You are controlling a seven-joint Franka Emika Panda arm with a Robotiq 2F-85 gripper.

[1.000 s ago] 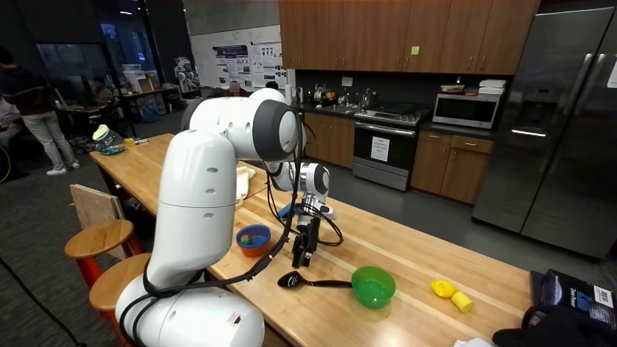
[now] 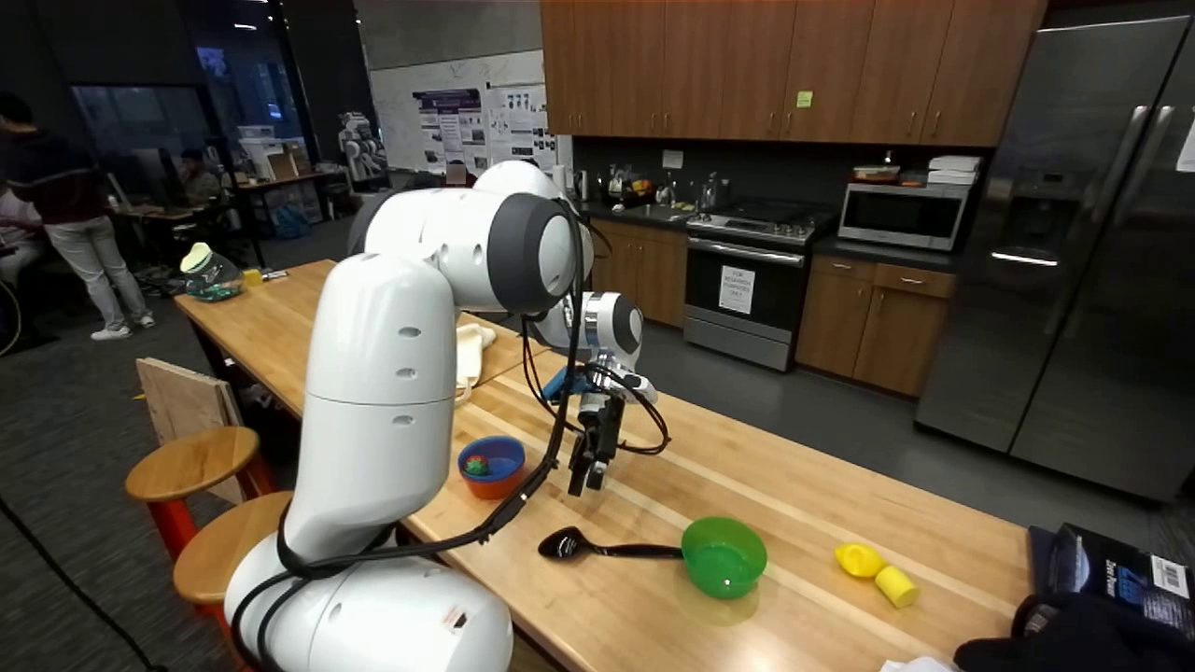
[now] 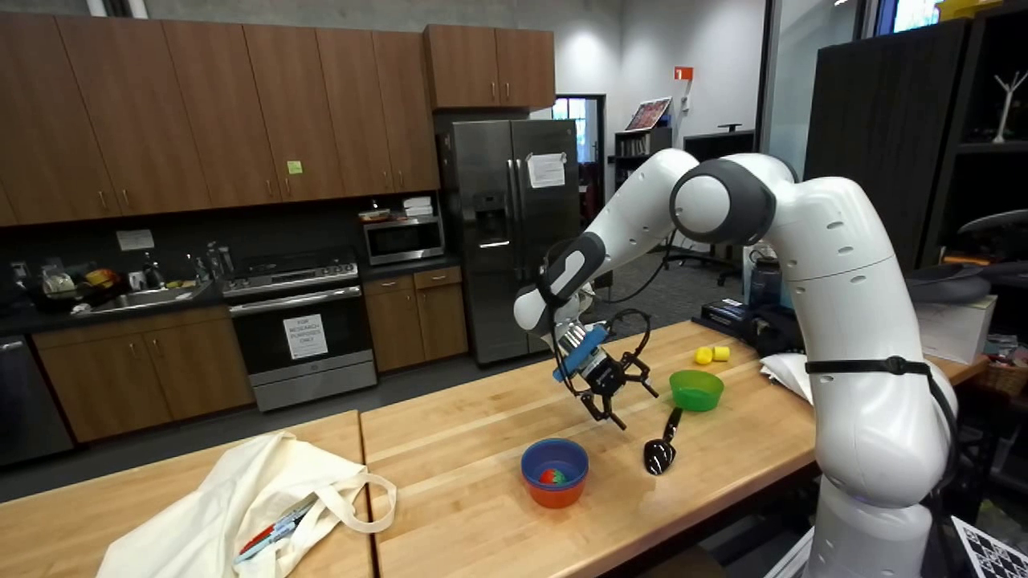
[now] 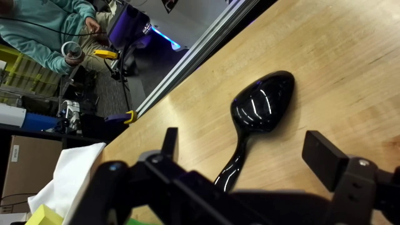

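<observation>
A black spoon (image 2: 583, 545) lies on the wooden table, its handle end at the green bowl (image 2: 724, 556). My gripper (image 3: 637, 409) hangs above the table behind the spoon, its fingers wide apart and empty. From the wrist, the spoon's bowl (image 4: 263, 102) shows beyond the gap between the fingers, clear of both; the gripper body hides the rest of its handle. Left of the spoon in exterior view 1 stands a blue bowl (image 3: 555, 451) stacked in an orange one (image 3: 556, 496). A red and green strawberry-like piece (image 3: 552, 477) sits inside it.
Two yellow pieces (image 2: 878, 573) lie to the right of the green bowl. Dark items (image 2: 1103, 599) crowd the table's right end. A cream cloth bag (image 3: 241, 506) covers part of the adjoining table. The wood between the bowls and the back edge is clear.
My gripper has risen slightly. The spoon and bowls have stayed in place.
</observation>
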